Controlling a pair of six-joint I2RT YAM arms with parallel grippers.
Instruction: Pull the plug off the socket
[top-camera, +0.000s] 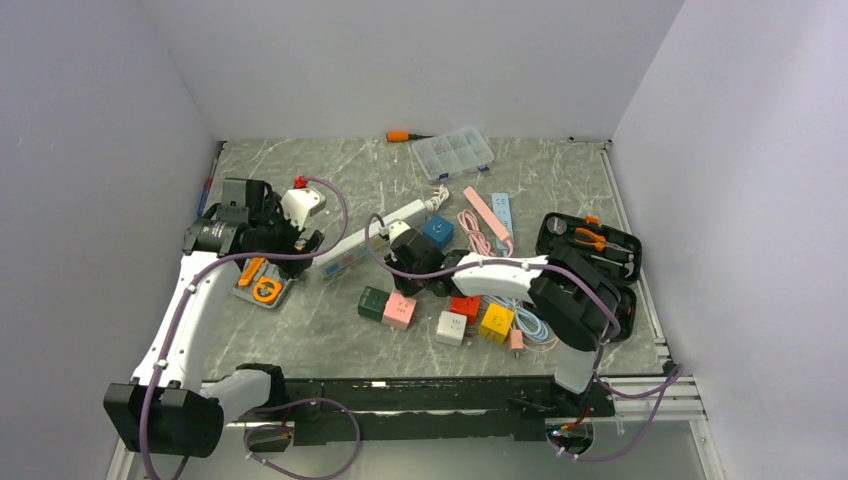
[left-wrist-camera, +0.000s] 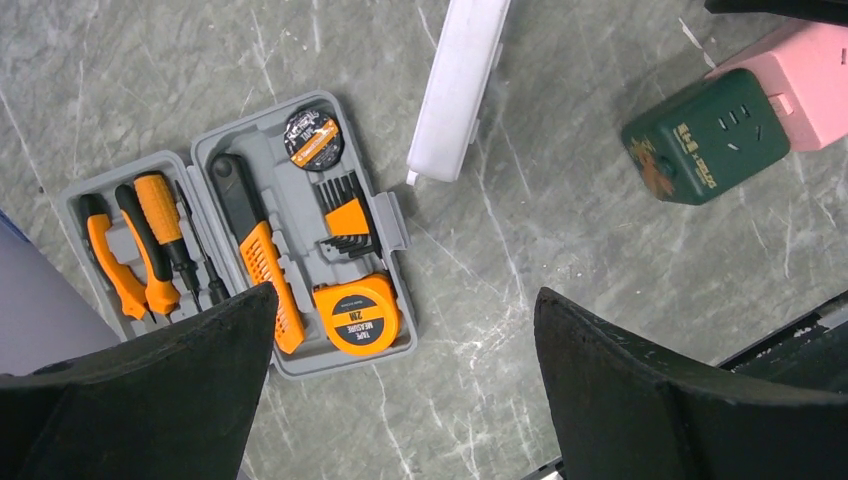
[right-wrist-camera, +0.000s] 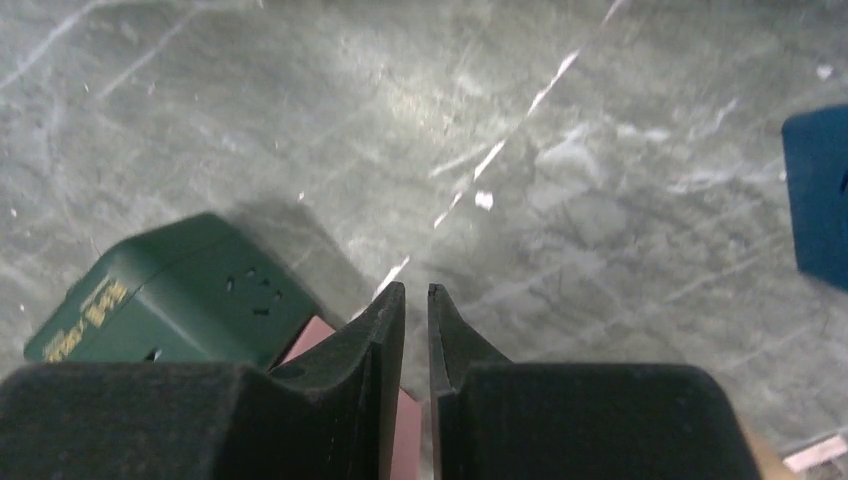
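A dark green cube (top-camera: 374, 303) and a pink cube (top-camera: 398, 311) lie side by side on the table, close against each other. In the left wrist view a small pink tab shows between the green cube (left-wrist-camera: 706, 137) and the pink cube (left-wrist-camera: 815, 85); whether they are joined I cannot tell. My right gripper is low beside the pink cube, shut to a narrow gap. Pink shows low in that gap, but nothing is clearly clamped at the tips. To the left, over the toolbox side, my left gripper is open and empty.
A white power strip (left-wrist-camera: 458, 95) lies behind the cubes. White (top-camera: 451, 328), red (top-camera: 465, 308), yellow (top-camera: 496, 322) and blue (top-camera: 438, 232) cubes sit around the right arm. Toolboxes (top-camera: 265, 285) flank the table. Free table lies in front of the green cube.
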